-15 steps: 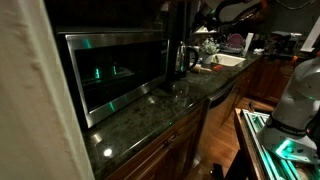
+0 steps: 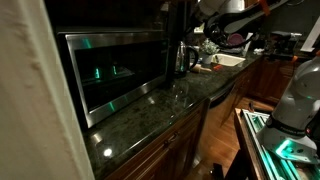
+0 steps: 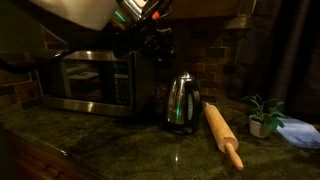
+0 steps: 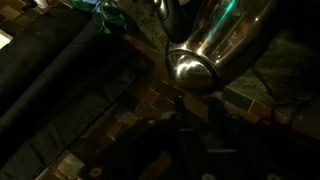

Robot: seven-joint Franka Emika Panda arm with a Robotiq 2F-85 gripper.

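A shiny metal kettle [image 3: 183, 103] with a black handle stands upright on the dark counter, near the microwave's right end. Close to the camera in the wrist view, the kettle [image 4: 225, 35] appears upside down, its rounded metal top facing my gripper. The dark fingers are faint there, seemingly a little apart, and no held thing shows between them. High above the counter, exterior view 2 has the gripper [image 3: 148, 42] up and to the left of the kettle. The kettle [image 2: 182, 58] is also visible at the counter's far end in exterior view 1.
A microwave [image 3: 92, 82] occupies the left of the counter. Right of the kettle lie a wooden rolling pin [image 3: 222, 135], a small potted plant [image 3: 264, 118] and a pale cloth [image 3: 298, 131]. Bare counter [image 3: 110, 140] stretches in front of the microwave.
In exterior view 1 the arm above the far counter has swung left and nearer the camera. The kettle and counter items have stayed put.
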